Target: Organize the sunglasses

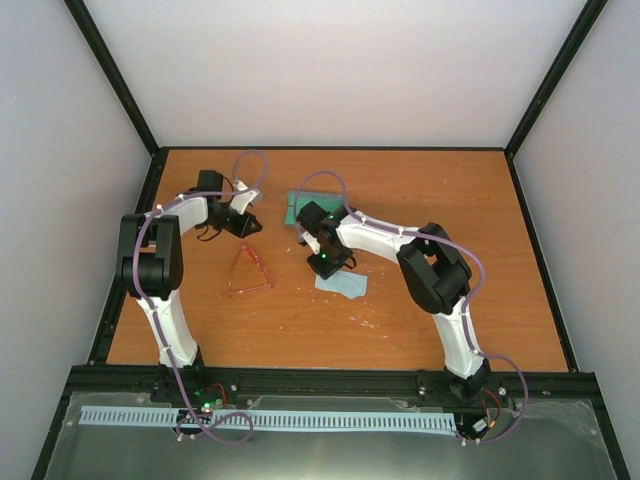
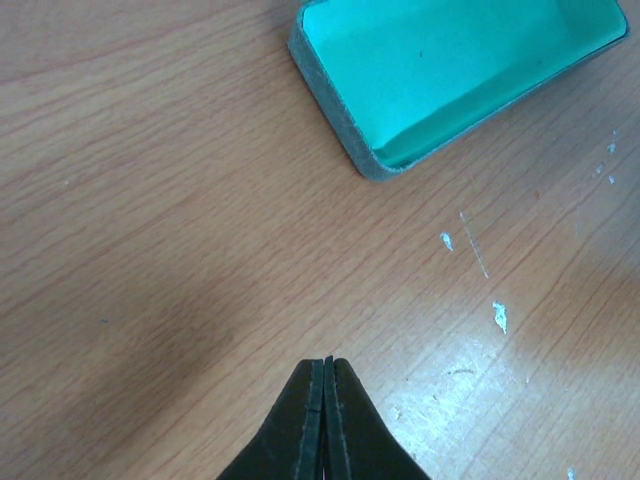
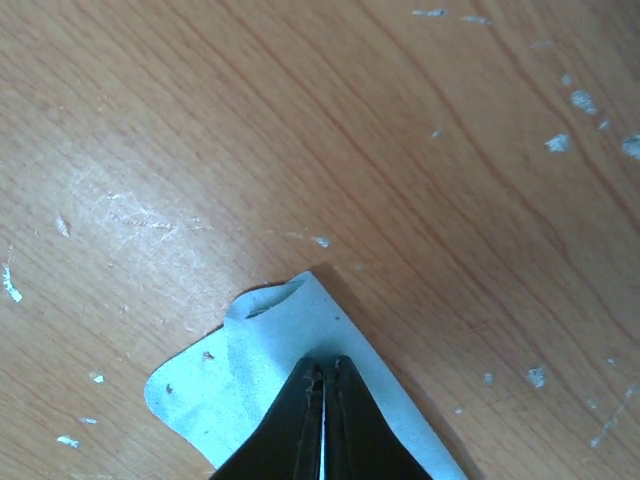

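Pinkish-red sunglasses (image 1: 262,275) lie on the wooden table in the top view, left of centre. A teal open case (image 2: 450,60) sits behind the right arm, seen empty in the left wrist view's upper right. A light blue cloth (image 3: 230,390) lies right of the glasses, one corner folded. My left gripper is shut, over bare table, left of the case and above the glasses in the top view. My right gripper is shut over the cloth; whether it touches it I cannot tell.
The table (image 1: 450,180) is clear at the back right and along the front. Dark frame rails and white walls border it. Purple cables loop over both arms.
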